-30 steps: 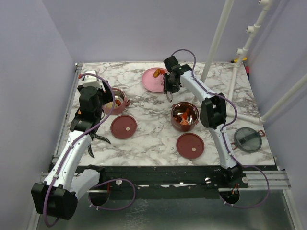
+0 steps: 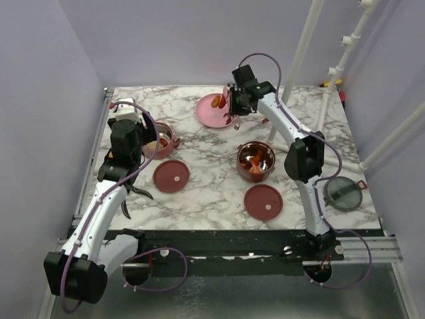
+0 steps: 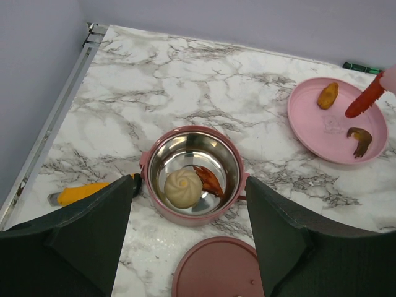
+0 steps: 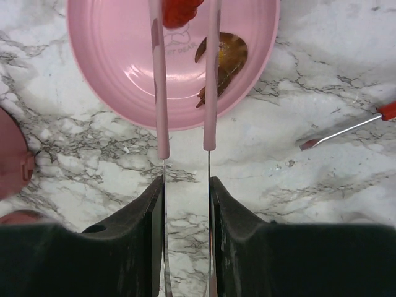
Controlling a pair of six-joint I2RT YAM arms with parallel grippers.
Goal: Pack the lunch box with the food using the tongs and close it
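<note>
My right gripper is shut on the handles of pink-tipped tongs [image 4: 161,93]. At the tongs' end, a long red food piece [image 3: 365,96] hangs over the pink plate [image 3: 309,127]. Still lying on that plate are a yellow-brown piece and a brown shrimp-like piece, which the tongs partly cover in the right wrist view. My left gripper is open and empty at the left. Beyond its fingers stands a pink-rimmed metal pot [image 3: 192,139] with a cream bun [image 3: 183,188] and a reddish-brown piece [image 3: 207,180] inside.
Another pot [image 2: 255,161] with orange-red food stands right of centre. Two round brown lids [image 2: 170,176] [image 2: 263,202] lie in front of the pots. A clear lid [image 2: 344,193] is at far right. White pipes [image 2: 302,63] rise behind the right arm. Central marble is clear.
The right arm has moved away from the front and a little right, and its gripper appears higher. The brown piece on the plate now shows. The left arm is still.
</note>
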